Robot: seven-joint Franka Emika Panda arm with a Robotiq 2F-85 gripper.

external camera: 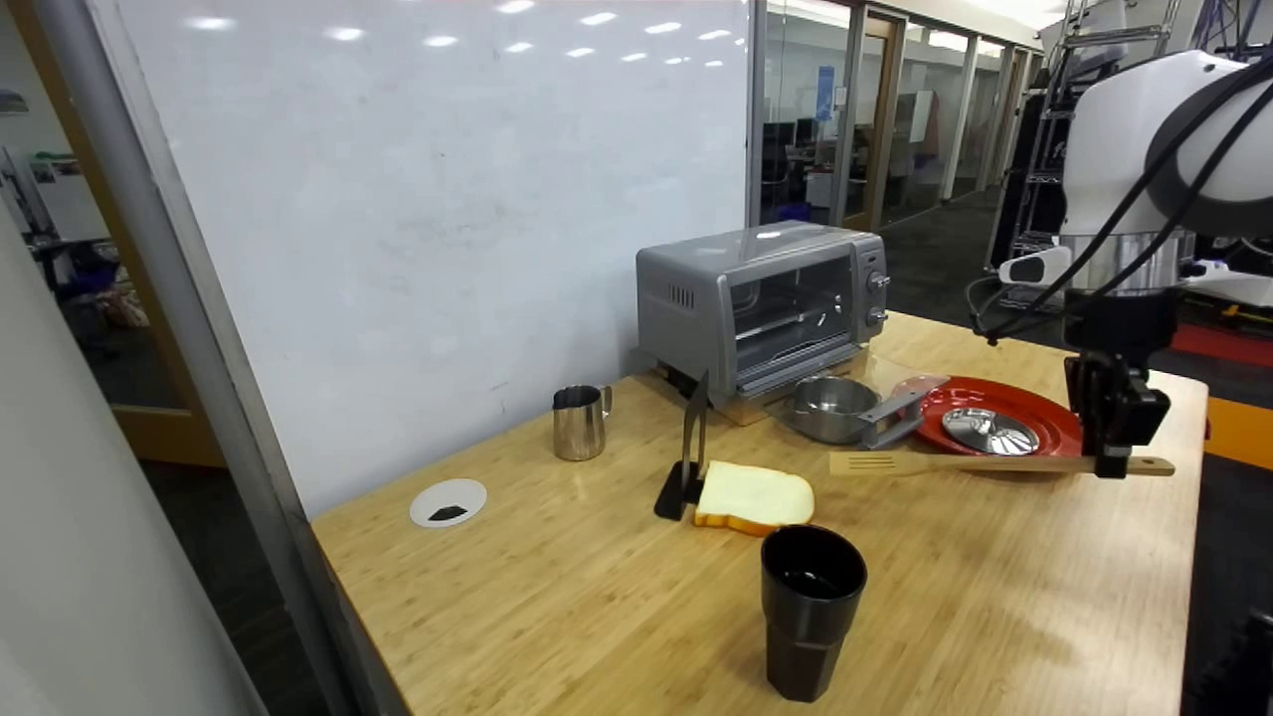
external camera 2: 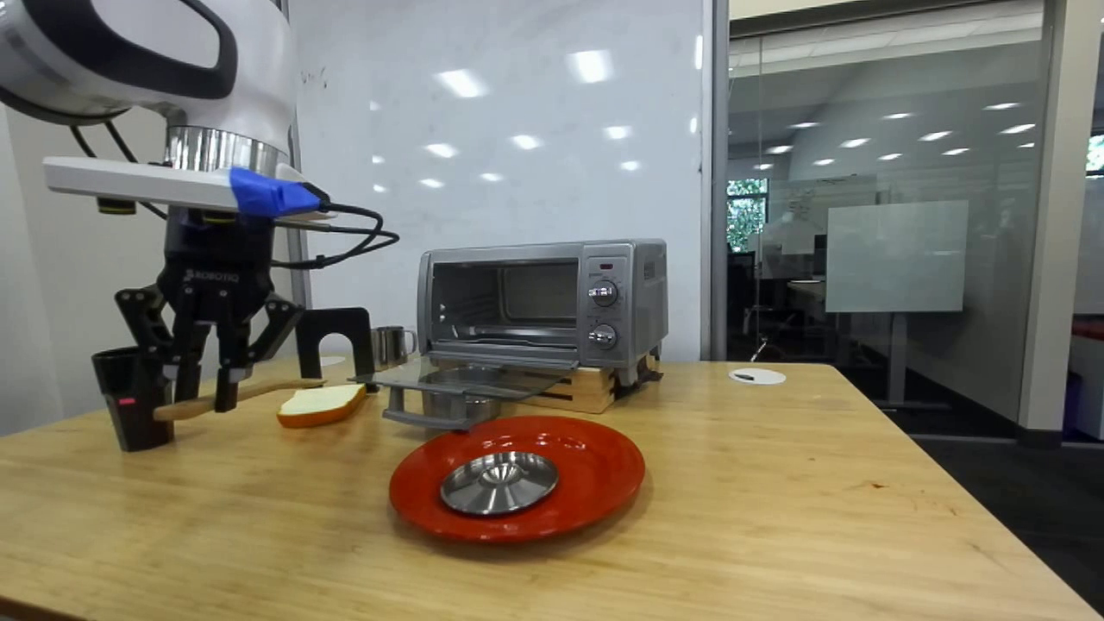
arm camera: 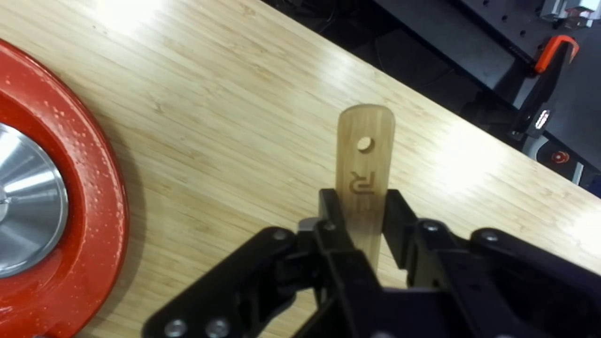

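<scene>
My gripper is shut on the handle of a wooden spatula [arm camera: 366, 126], whose holed end sticks out past the fingers in the wrist view. In exterior view 1 the spatula [external camera: 955, 463] is held level above the table, its slotted blade pointing left. Seen there, the gripper [external camera: 1112, 459] is at the right side, near the red plate [external camera: 1050, 406]. A metal lid [external camera 2: 498, 483] rests on that plate in exterior view 2. The bread slice [external camera: 754, 496] lies flat on the table, left of the blade.
A toaster oven [external camera: 764, 298] with its door down stands against the whiteboard, a metal pan [external camera: 829, 412] before it. A black cup [external camera: 812, 609] stands at the front, a steel pitcher [external camera: 580, 426] and a black stand [external camera: 682, 477] farther back. The front right table area is clear.
</scene>
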